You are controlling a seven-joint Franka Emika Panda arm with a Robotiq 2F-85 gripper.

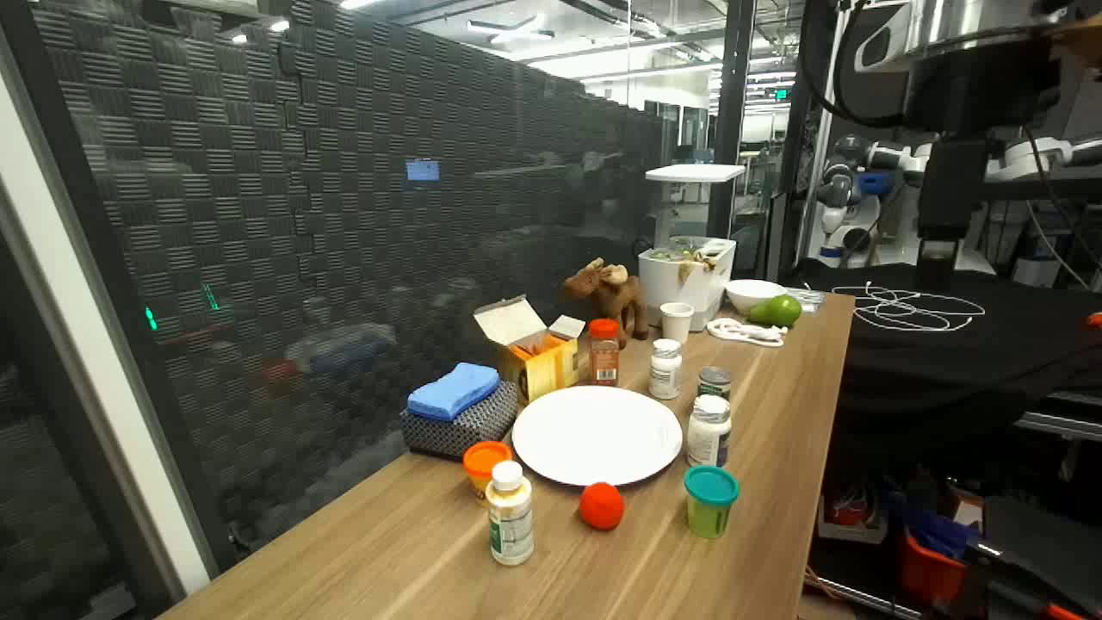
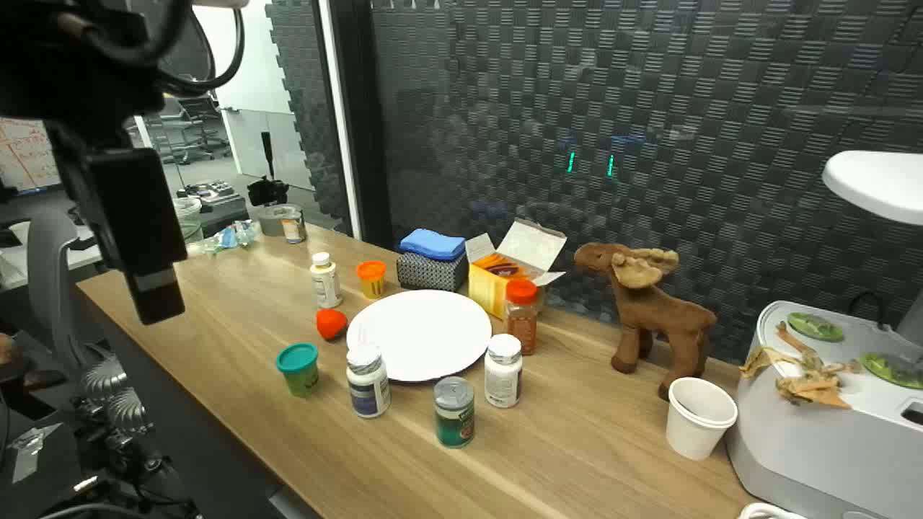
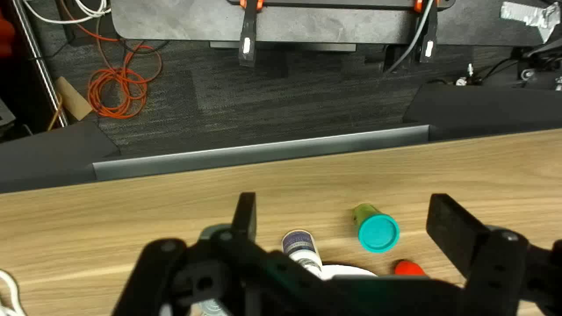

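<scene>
My gripper hangs high over the table's front side, its fingers wide apart and nothing between them. Below it in the wrist view are a green cup with a teal lid (image 3: 379, 232), a white bottle with a purple label (image 3: 301, 247) and part of a red ball (image 3: 408, 268). A white plate (image 2: 421, 336) lies mid-table in the second exterior view. Around it stand a green can (image 2: 454, 414), a white bottle (image 2: 503, 372), a red-capped spice jar (image 2: 520, 316), an orange-lidded tub (image 2: 371, 278) and a white-capped bottle (image 2: 325, 281).
Along the back wall are a blue cloth (image 2: 433, 244) on a dark box, an open yellow box (image 2: 497, 285) and a plush moose (image 2: 650, 303). A paper cup (image 2: 699, 419) stands beside a white appliance (image 2: 822, 432). Bare wood shows along the front edge.
</scene>
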